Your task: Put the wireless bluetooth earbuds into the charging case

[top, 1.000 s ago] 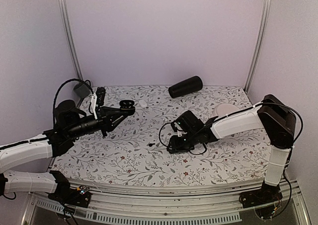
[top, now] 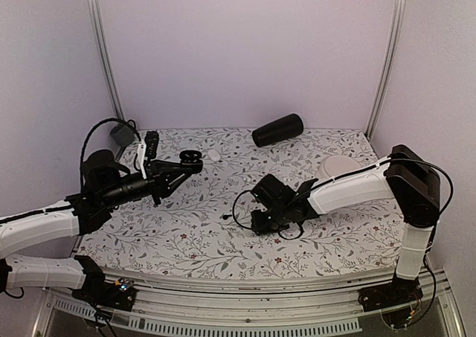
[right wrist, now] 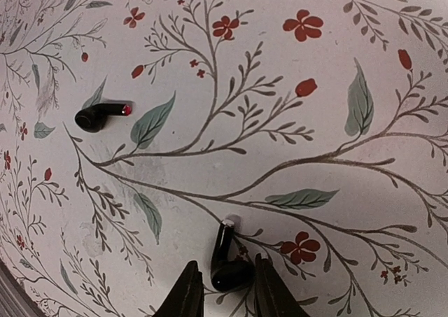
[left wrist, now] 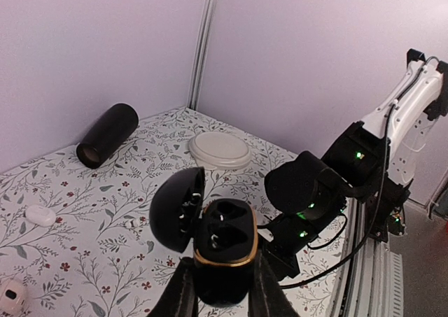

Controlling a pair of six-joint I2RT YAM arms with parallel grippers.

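Note:
Raised above the table at the left, the black charging case [left wrist: 225, 236] with its lid open is gripped by my left gripper [top: 177, 176]; its two wells look empty. Two black earbuds lie on the patterned tabletop. One earbud [right wrist: 231, 264] is at the fingertips of my right gripper, whose fingers stand part open around its rounded head, with the stem pointing away. Whether the fingers touch it is unclear. The other earbud [right wrist: 101, 116] rests apart, also seen as a small dark earbud [top: 227, 216] left of the right gripper.
A black cylinder [top: 277, 130] lies at the back. To the right behind my right arm is a round white lid-like object [top: 341, 166]. A small white object [top: 214, 155] sits beyond the case. The front of the table is clear.
My right gripper has shifted toward the front of the table and slightly left, still low near the earbud. The left arm and the case have stayed in place.

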